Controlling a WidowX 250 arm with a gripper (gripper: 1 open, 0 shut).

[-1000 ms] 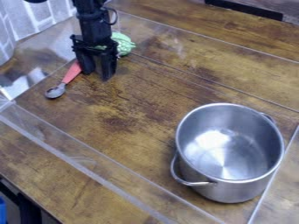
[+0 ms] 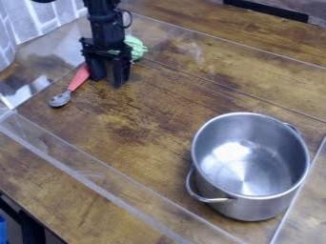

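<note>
My black gripper [image 2: 109,63] is low over the back left of the wooden table, its fingers down among a green object [image 2: 133,48] and a spoon with a red handle [image 2: 78,79] and a metal bowl [image 2: 60,99]. Whether the fingers are open or closed on something cannot be made out. A large steel pot [image 2: 249,157] with loop handles stands at the front right.
The middle of the wooden table [image 2: 152,124] is clear between the gripper and the pot. Clear plastic strips or edges run along the front left and right. A light crumpled surface borders the upper left corner.
</note>
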